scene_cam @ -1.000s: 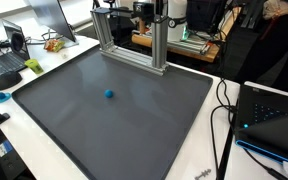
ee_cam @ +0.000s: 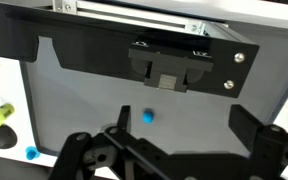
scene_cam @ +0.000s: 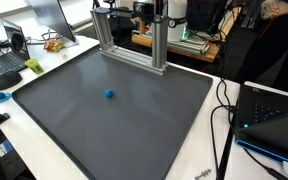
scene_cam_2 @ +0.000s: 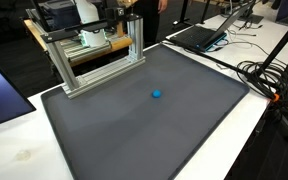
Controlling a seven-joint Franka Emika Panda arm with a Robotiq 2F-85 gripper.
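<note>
My gripper is open in the wrist view, its two dark fingers standing wide apart at the bottom with nothing held between them. Beyond them a black panel [ee_cam: 84, 40] crosses the picture, carrying a dark bracket with a grey block [ee_cam: 166, 76] at its middle. A small blue object [ee_cam: 148, 117] shows below that block; on the grey board it appears as a blue spot [scene_cam: 109, 93] in exterior view 1 and a blue piece [scene_cam_2: 156, 94] in exterior view 2. Neither exterior view shows the gripper clearly.
An aluminium frame [scene_cam_2: 106, 75] stands at the board's edge. Most of the grey board [scene_cam: 104, 130] is bare. Yellow-green and blue items lie off the board, including a blue disc [scene_cam: 2, 97]. A laptop [scene_cam_2: 199, 37] and cables [scene_cam_2: 272, 80] sit to the side.
</note>
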